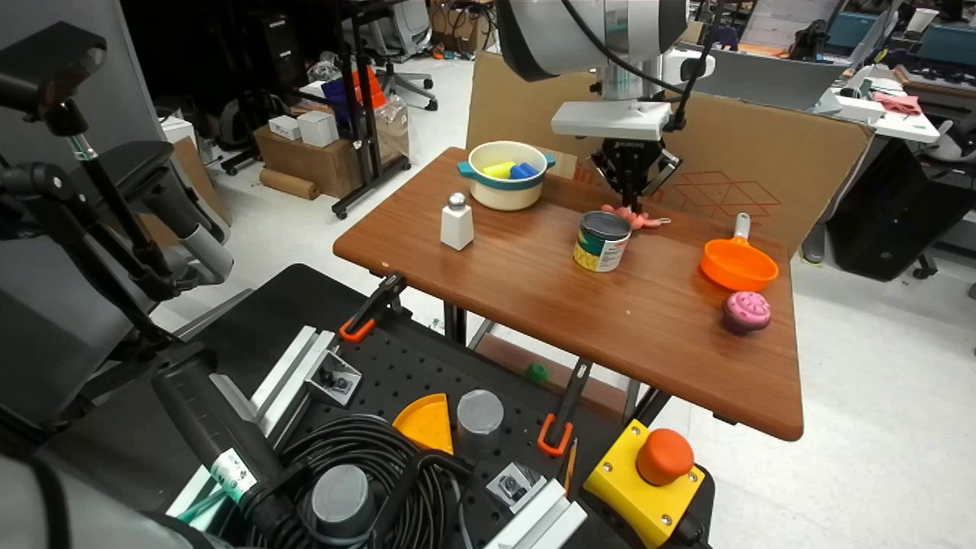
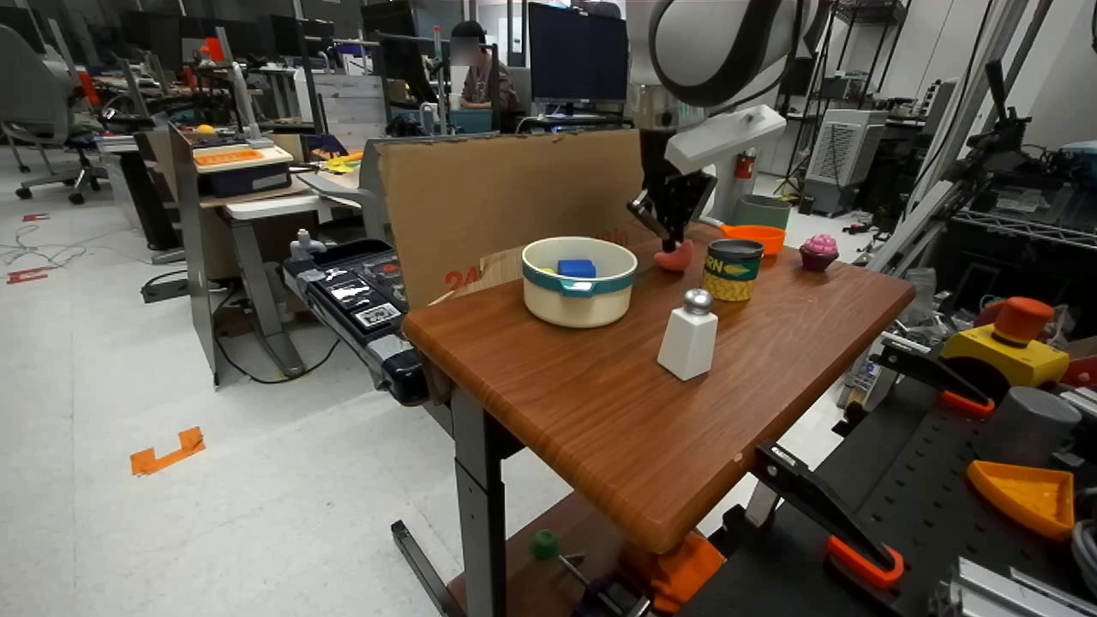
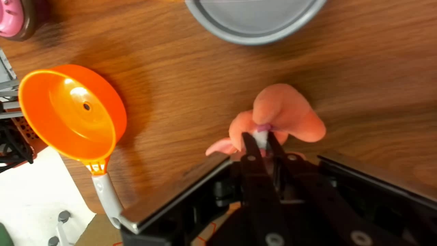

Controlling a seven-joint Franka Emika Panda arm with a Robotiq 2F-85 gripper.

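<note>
A soft pink-orange toy [image 3: 282,110] with rounded limbs is at the back of the table, behind the corn can [image 1: 603,242]. My gripper points down at it, shut on a part of it, with a small pale piece showing between the fingertips. In exterior view 2 the toy [image 2: 674,256] hangs right under the gripper [image 2: 674,243], close to the tabletop; whether it touches the wood I cannot tell. The black fingers hide part of the toy in the wrist view.
A cream pot [image 1: 505,188] with yellow and blue pieces stands at the back left, a white shaker [image 1: 457,225] in front of it. On the right are an orange pan [image 1: 739,264] and a pink-topped cupcake [image 1: 746,312]. Cardboard [image 1: 732,137] stands behind the table. The middle front is clear.
</note>
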